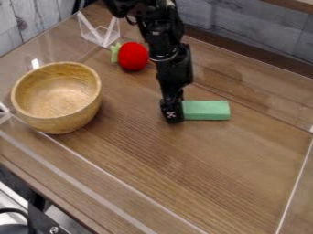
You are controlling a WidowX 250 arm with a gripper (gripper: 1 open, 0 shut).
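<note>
The black robot arm comes down from the top centre to the gripper (pixel 173 113), which is low at the left end of a flat green block (pixel 206 110) on the wooden table (pixel 184 183). Part of the block is hidden behind the gripper. Whether the fingers are open or shut on it cannot be told.
A red round object (pixel 132 57) with a green part lies at the upper left. A large tan bowl (pixel 55 101) stands on the left. A clear plastic stand is at the top left. The right and front of the table are clear.
</note>
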